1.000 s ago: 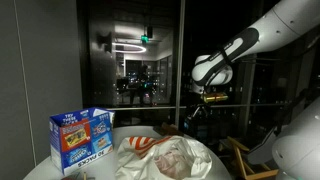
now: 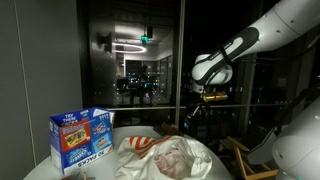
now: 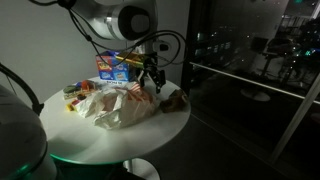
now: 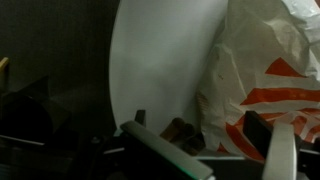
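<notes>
High over the table, my gripper (image 2: 203,106) points downward with its fingers apart and nothing visible between them. In the wrist view, the pale fingers (image 4: 172,152) stand wide on either side of a gap. A crumpled white plastic bag with red print (image 4: 262,82) covers the table to one side of them. A small dark brown item (image 3: 173,103) rests near the table's edge, beside the bag; my gripper partly hides it in the wrist view.
A blue snack box (image 2: 84,139) stands upright on the white round table (image 3: 140,143). Small colourful items (image 3: 75,94) lie left of the bag. The front of the table is bare. A wooden chair (image 2: 243,158) stands beyond its edge.
Over the last second the arm and gripper have shifted slightly at most. The bag and box have stayed in place.
</notes>
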